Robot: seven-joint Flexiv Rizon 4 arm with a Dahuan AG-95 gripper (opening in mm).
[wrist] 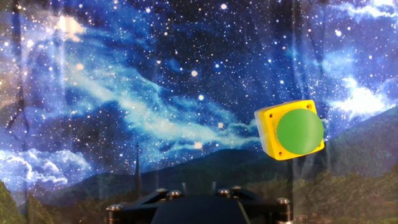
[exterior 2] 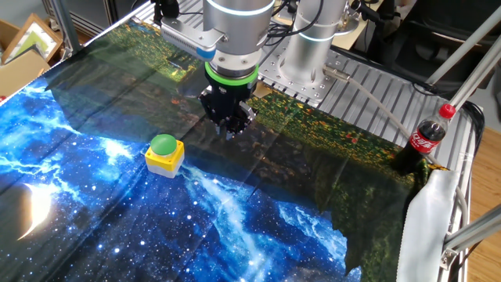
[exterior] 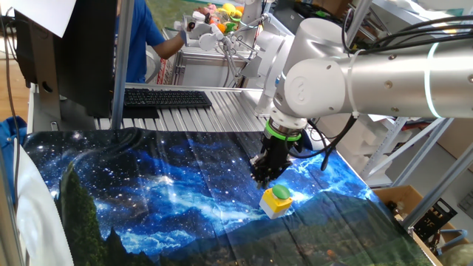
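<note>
A box-shaped push button with a yellow top, a pale base and a green dome point(exterior: 280, 191) sits upright on the cloth. In exterior view 2 the button box point(exterior 2: 165, 160) lies to the left of my gripper point(exterior 2: 228, 135) and nearer that camera. My black gripper point(exterior: 261, 181) hangs above the cloth, apart from the button, its fingers drawn close together. In the wrist view the gripper shows at the bottom edge with only a narrow gap and nothing between its tips. The green dome point(wrist: 300, 132) is right of and above them there.
A cola bottle point(exterior 2: 427, 139) stands near the table edge in exterior view 2. A keyboard point(exterior: 166, 99) lies behind the cloth point(exterior: 148, 214), and a person point(exterior: 148, 44) is at the back. The cloth around the button is clear, with some folds.
</note>
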